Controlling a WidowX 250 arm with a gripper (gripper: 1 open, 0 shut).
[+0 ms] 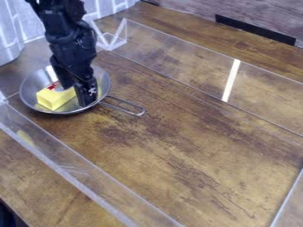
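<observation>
A grey metal pan (35,82) with a thin wire handle (126,108) sits at the left of the wooden table. In it lies a yellow block (55,97), a red-and-white marking partly showing on its top. My black gripper (74,87) reaches down into the pan over the right end of the block, open.
Clear plastic walls (231,80) border the work area. The wooden table (190,151) is bare to the right and front. A pale object (7,40) stands at the back left edge.
</observation>
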